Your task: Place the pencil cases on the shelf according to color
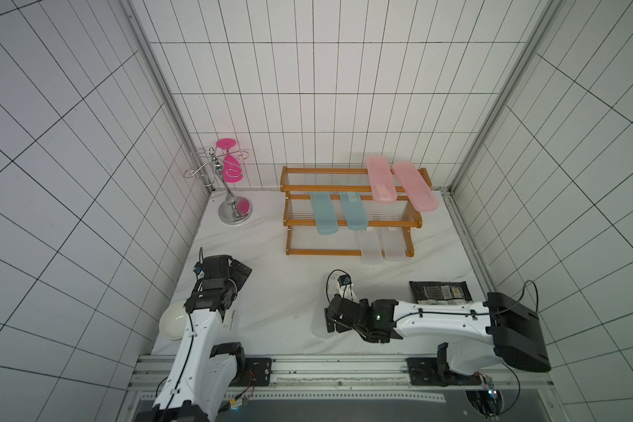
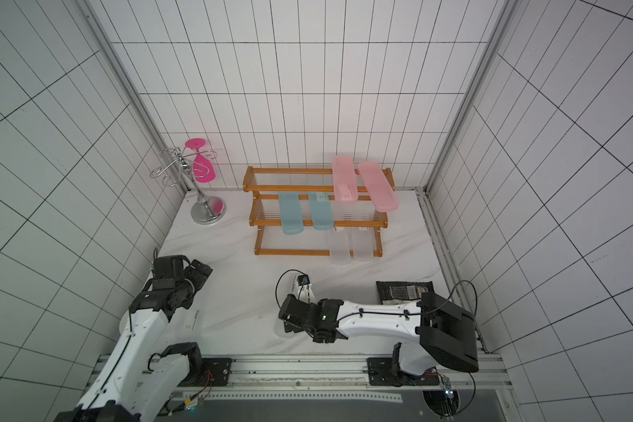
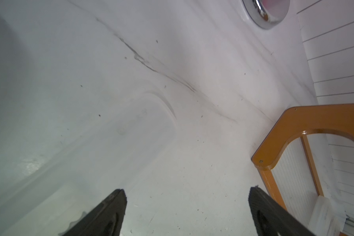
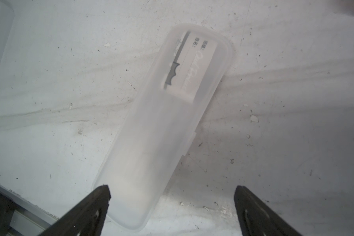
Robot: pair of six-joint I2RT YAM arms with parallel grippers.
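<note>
Two pink cases (image 1: 382,179) lie on the rack's (image 1: 351,251) top level, two blue cases (image 1: 323,213) on its middle level, and two translucent white cases (image 1: 370,246) on its bottom level. A translucent case with a white label (image 4: 145,129) lies flat on the table; my right gripper is open above it, its left finger over the case's near end. Another translucent case (image 3: 118,137) lies at the left of the left wrist view. Over that one's right side my left gripper stands open, fingers wide apart with nothing between them.
A metal stand (image 1: 234,209) with a pink goblet (image 1: 232,168) is at the back left. A white round object (image 1: 172,322) sits beside my left arm. A black packet (image 1: 440,291) lies right, behind my right arm. Table between gripper and rack is clear.
</note>
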